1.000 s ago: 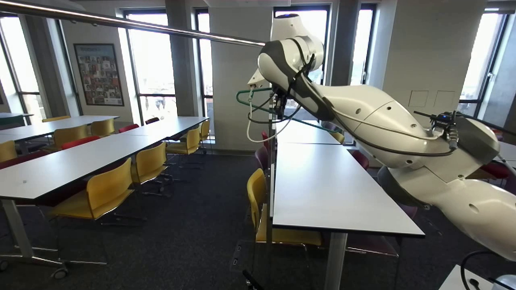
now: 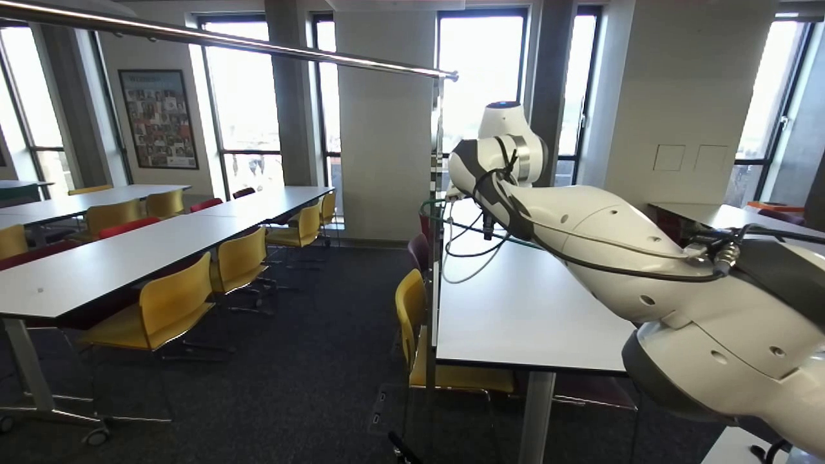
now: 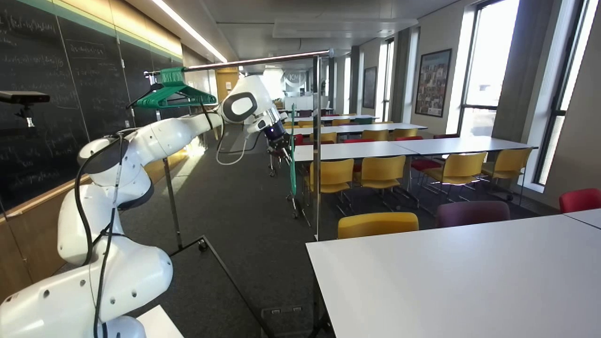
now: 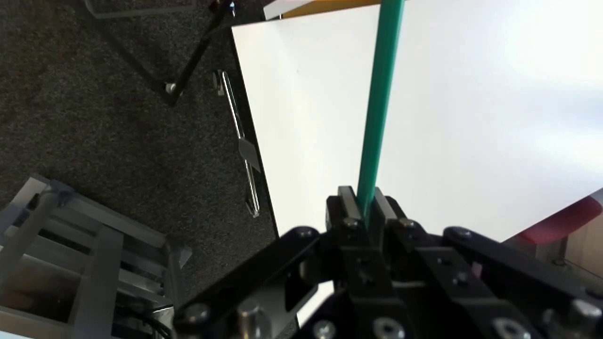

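Note:
My gripper is shut on a green hanger (image 4: 379, 90), whose straight bar runs upward from between the fingers in the wrist view. In exterior view 2 the held hanger (image 3: 293, 152) hangs nearly edge-on at the gripper (image 3: 288, 151), close to the rack's near upright post (image 3: 317, 146). Only a thin green part of this hanger (image 2: 430, 207) shows beside the arm in exterior view 1. Farther along the rail (image 3: 259, 60) several other green hangers (image 3: 174, 96) hang bunched together. The held hanger is below rail height and apart from the rail.
White tables (image 2: 526, 301) with yellow chairs (image 2: 176, 301) stand around the rack. The rack's base (image 3: 225, 267) lies along the floor. Cables (image 2: 619, 267) run loosely along the arm. Open floor (image 2: 309, 371) lies between the table rows.
In exterior view 1 the arm has come down and moved to the right, carrying the green hanger with it. The rail's end, covered by the arm before, now shows.

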